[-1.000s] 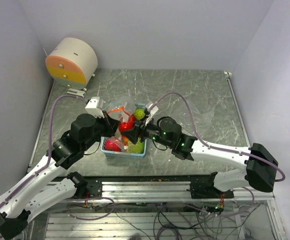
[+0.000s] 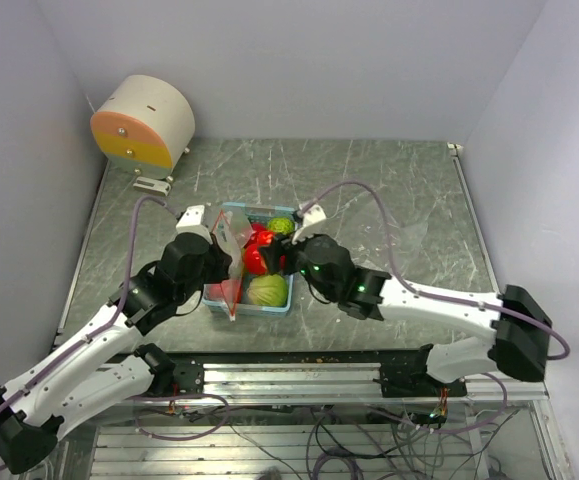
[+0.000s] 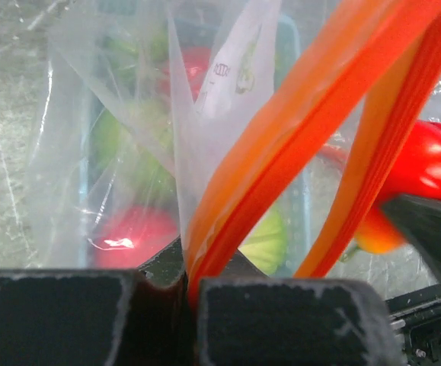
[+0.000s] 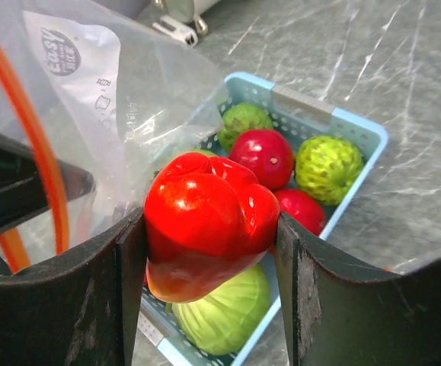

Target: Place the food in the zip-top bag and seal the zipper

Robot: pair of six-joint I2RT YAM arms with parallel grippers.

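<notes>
My left gripper (image 2: 219, 262) is shut on the zip top bag (image 3: 121, 91), whose orange zipper (image 3: 266, 145) rises from between its fingers, the two strips parted. My right gripper is closed around a red bell pepper (image 4: 201, 221), just right of the bag's opening. Below, a light blue basket (image 4: 361, 133) holds a bumpy green fruit (image 4: 327, 168), red round fruits (image 4: 260, 156) and a pale green cabbage (image 4: 218, 319). In the left wrist view the pepper (image 3: 426, 164) shows beside the zipper, part hidden by dark fingers.
A white cylindrical object (image 2: 154, 115) with an orange and yellow face stands at the back left. Grey marble table (image 2: 409, 180) is mostly clear on the right, with some clear plastic lying there. Walls bound the back and sides.
My left gripper has moved slightly right with the bag, whose orange zipper now hangs more upright. My right gripper, with the pepper, has shifted about near the opening and now sits a little right of it.
</notes>
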